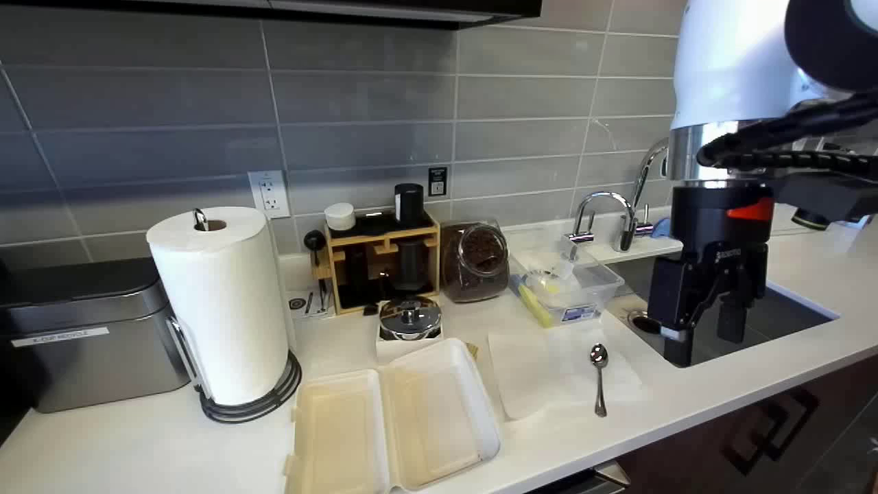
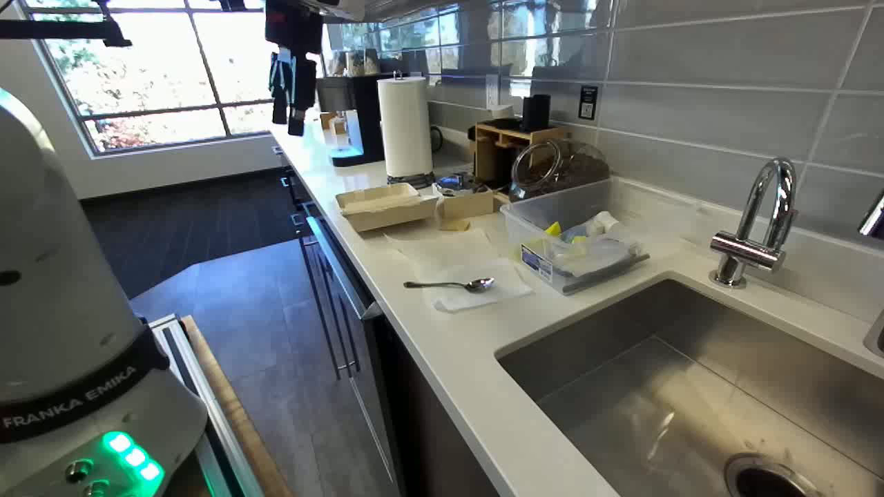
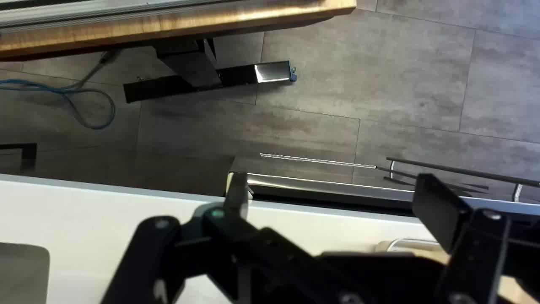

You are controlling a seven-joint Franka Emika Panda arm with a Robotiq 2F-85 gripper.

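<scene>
High above the counter's front edge, my gripper stands open, its two fingers wide apart and nothing between them. In exterior view 1 the gripper (image 1: 706, 337) shows at the right, in front of the sink. A metal spoon (image 1: 599, 370) lies on a white paper sheet (image 1: 535, 379) between the sink and an open takeout box (image 1: 436, 412). From the other side, the spoon (image 2: 464, 285) rests with its bowl toward the sink. The wrist view shows part of the box (image 3: 405, 246) behind the right finger; the spoon cannot be made out there.
A clear plastic tub (image 1: 605, 284) holding loose items stands by the sink (image 2: 597, 373) and faucet (image 2: 758, 223). Along the wall are a paper towel roll (image 1: 222, 304), a wooden organizer (image 1: 383, 263), a jar (image 1: 473, 259) and a steel bin (image 1: 90, 337).
</scene>
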